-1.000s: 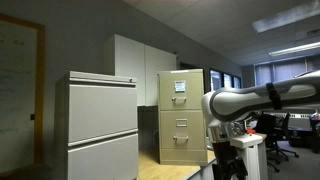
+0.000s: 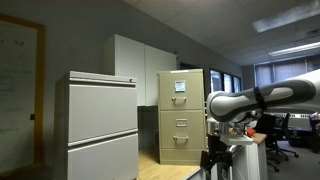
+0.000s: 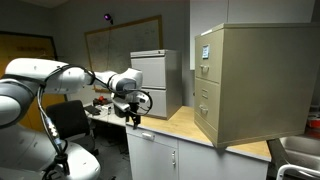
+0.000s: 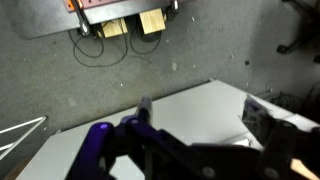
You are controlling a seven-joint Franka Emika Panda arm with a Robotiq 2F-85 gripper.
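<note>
My gripper is open in the wrist view, its two dark fingers (image 4: 146, 106) apart with nothing between them. Below it are the white edge of a surface (image 4: 190, 105) and the grey floor (image 4: 80, 80). In exterior view 2, the gripper (image 3: 134, 114) hangs by the front edge of the wooden countertop (image 3: 185, 128), left of the tan cabinet. In exterior view 1, the gripper (image 2: 216, 160) is low, just right of the tan file cabinet (image 2: 181, 110); its fingertips are too small to make out there.
A grey file cabinet (image 2: 102, 125) and the tan one stand on the counter. White drawers (image 3: 160, 155) lie under its top. A sink (image 3: 300, 150) is at the far right. In the wrist view, a desk with cables (image 4: 105, 45) is across the floor.
The arm has shifted: my gripper has moved left in exterior view 1 and sits slightly higher, closer to the tan cabinet. The cabinets have not moved.
</note>
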